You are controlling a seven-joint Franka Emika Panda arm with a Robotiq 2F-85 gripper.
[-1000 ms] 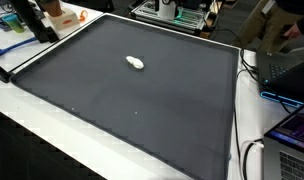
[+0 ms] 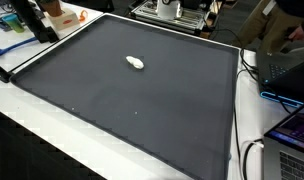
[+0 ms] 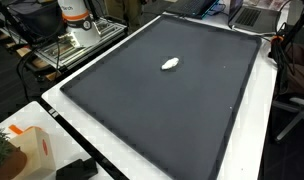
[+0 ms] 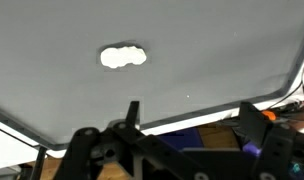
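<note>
A small white elongated object (image 2: pixel 135 62) lies alone on the dark grey board, toward its far side. In exterior view 2 the same white object (image 3: pixel 170 63) rests in the upper middle of the board. The wrist view shows the white object (image 4: pixel 123 56) left of centre, beyond the fingertips and off to their left. My gripper is open, its black fingers spread wide with nothing between them. Neither exterior view clearly shows the gripper.
The grey board (image 2: pixel 132 110) is otherwise bare and has a white border. A laptop (image 2: pixel 292 150) and cables lie along the right side. A wooden-coloured item (image 2: pixel 60 14) and clutter stand at the far left. Below the board, the wrist view shows orange and blue clutter.
The white object and board have stayed put. The part of the robot at the top edge of exterior view 1 and the person at the upper right look slightly shifted.
</note>
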